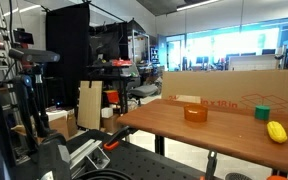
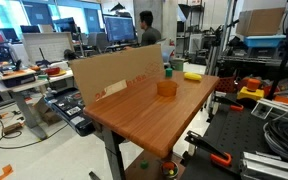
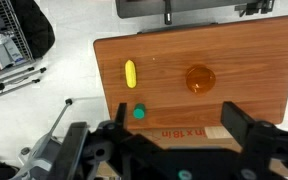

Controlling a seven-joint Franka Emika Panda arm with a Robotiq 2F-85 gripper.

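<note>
On the wooden table (image 1: 159, 122) sits an orange bowl (image 1: 195, 115), seen from above in the wrist view as a round orange-brown bowl (image 3: 200, 78) right of the middle. A small green cup (image 1: 262, 112) stands near the cardboard side. The elongated yellow object (image 1: 276, 132) lies at the table's right end; in the wrist view, this yellow object (image 3: 131, 74) is left of the bowl, with the green cup (image 3: 139, 111) close by. High above the table, my gripper is open, its dark fingers spread wide and nothing between them. Neither exterior view clearly shows the gripper.
A tall cardboard panel (image 2: 114, 75) stands along one long side of the table. Bare tabletop (image 2: 154, 118) surrounds the bowl. Cables (image 2: 279, 130) and dark equipment lie beside the table on the opposite side. A person (image 2: 148, 30) is in the background.
</note>
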